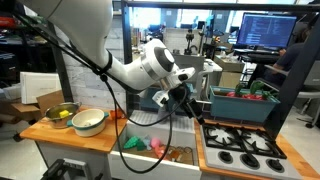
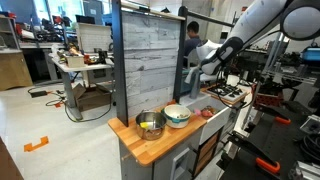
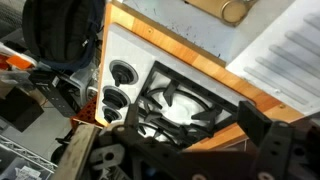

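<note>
My gripper is open, its dark fingers wide apart at the bottom of the wrist view. Nothing is held; a stove burner (image 3: 185, 103) shows in the gap. In exterior view 1 the gripper (image 1: 191, 109) hangs above the counter, between the sink and the black-grated stove (image 1: 240, 137). The sink (image 1: 128, 164) holds several small coloured items, among them a green one (image 1: 133, 143). A round golden-brown item (image 3: 235, 11) in the sink shows at the top of the wrist view.
Left of the sink stand a pale bowl (image 1: 89, 122) and a metal pot (image 1: 62, 112) with yellow contents. A blue-green basket (image 1: 240, 105) of red and green items sits behind the stove. White ribbed racking (image 3: 290, 60) lies beside the sink.
</note>
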